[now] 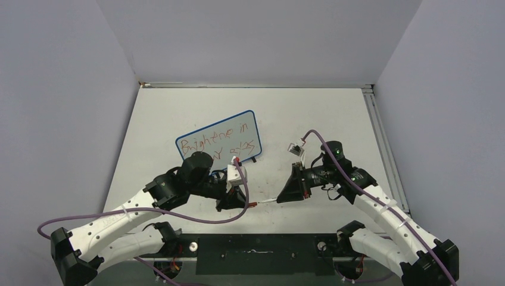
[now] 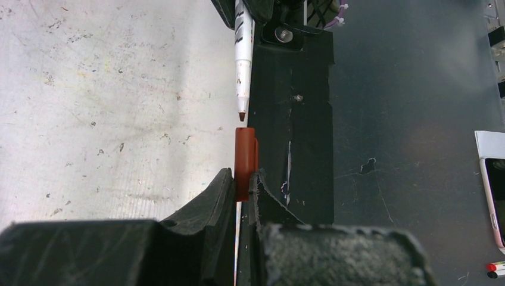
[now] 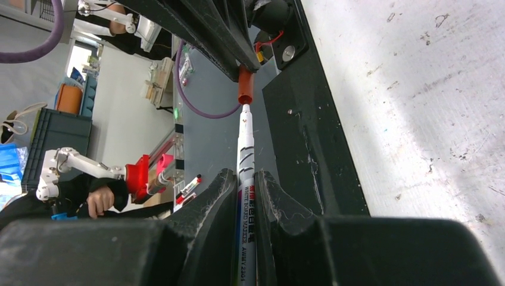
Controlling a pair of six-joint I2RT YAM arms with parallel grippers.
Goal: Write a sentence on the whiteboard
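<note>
The blue-framed whiteboard (image 1: 232,126) lies tilted on the table, bearing red handwriting that reads roughly "Brightne in" above a second line partly covered by the left arm. Held in my left gripper is a red-brown marker cap (image 2: 245,149), its open end facing the marker. My right gripper is shut around the white marker (image 3: 246,155), whose brown tip (image 2: 242,117) points at the cap. In the left wrist view a small gap separates tip and cap, and the two are nearly in line.
Around the whiteboard the white table (image 1: 321,113) is bare. A dark strip (image 1: 262,253) runs along its front edge. Purple cables (image 1: 143,210) loop over both arms. A phone (image 2: 495,196) lies off to the side in the left wrist view.
</note>
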